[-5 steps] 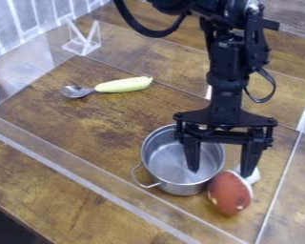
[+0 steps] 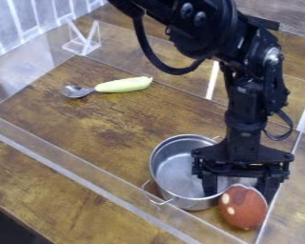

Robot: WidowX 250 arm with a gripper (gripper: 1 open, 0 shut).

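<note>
My black gripper [image 2: 242, 176] is lowered at the right, over the right side of a steel pot [image 2: 181, 189] and just beside a reddish round object [image 2: 244, 208] with a white rim or backing. Its fingertips are partly hidden against these, so whether it holds the object cannot be seen. The pot's wire handle sticks out toward the lower left.
A spoon [image 2: 76, 91] with a pale yellow handle lies at the back left. Clear plastic walls border the wooden surface [image 2: 79, 143]. The middle left is bare.
My gripper has shifted right and down toward the reddish object. That object has moved slightly right and turned, and the pot has moved a little right and down.
</note>
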